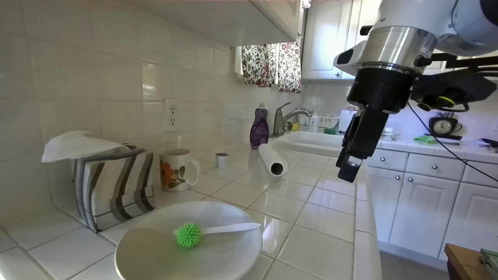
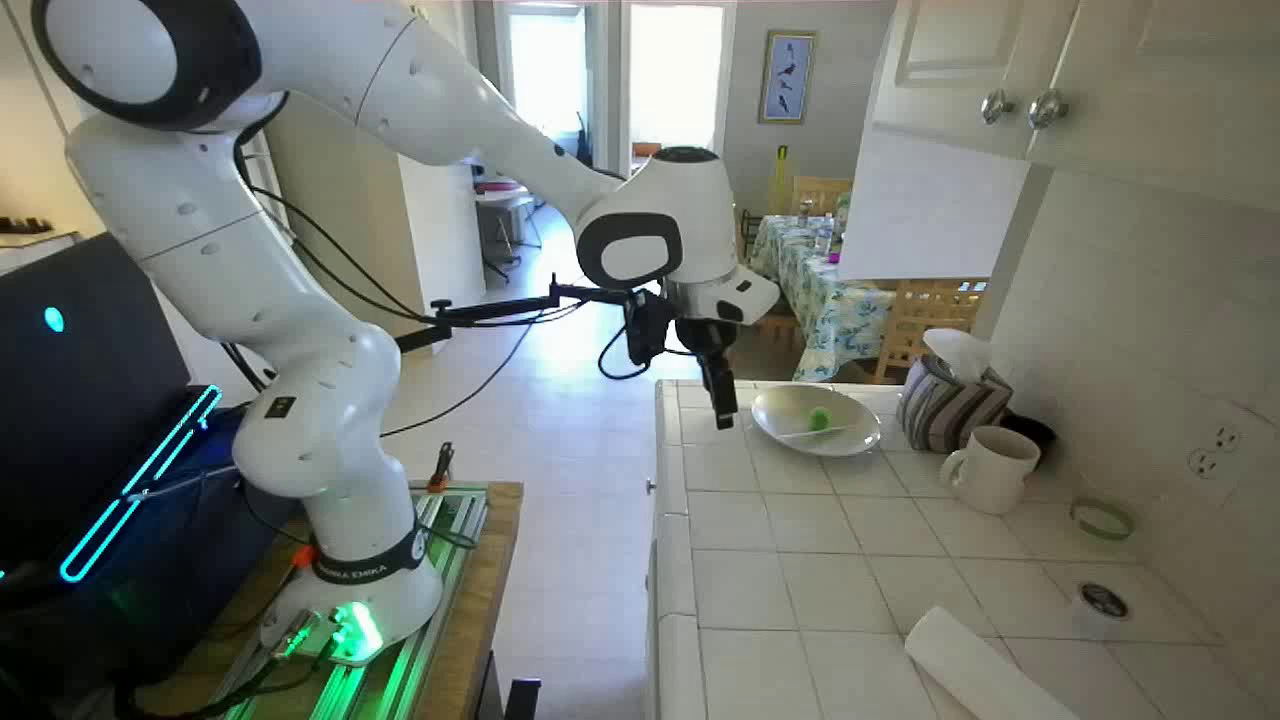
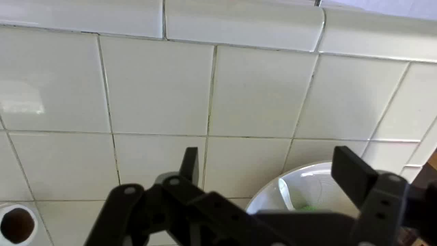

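Note:
Above the tiled counter hangs my gripper, open, with nothing between its spread fingers in the wrist view. A wide white bowl [image 1: 154, 261] rests on the counter; inside it lies a scrub brush with a green bristle head [image 1: 189, 235] and a white handle [image 1: 233, 228]. In the wrist view the bowl [image 3: 266, 194] sits below and partly behind the right finger, so most of the green head is hidden and the brush handle [image 3: 285, 193] shows in part. Exterior view 2 has the gripper [image 2: 725, 420] to the left of the bowl [image 2: 786, 436], apart from it.
A striped tissue box [image 1: 119, 186] and a flowered mug [image 1: 175, 170] stand by the wall. Farther along are a white paper roll [image 1: 270, 158], a small white container [image 1: 221, 160] and a purple bottle [image 1: 259, 128] near the sink [image 1: 310, 141]. The counter's front strip is clear.

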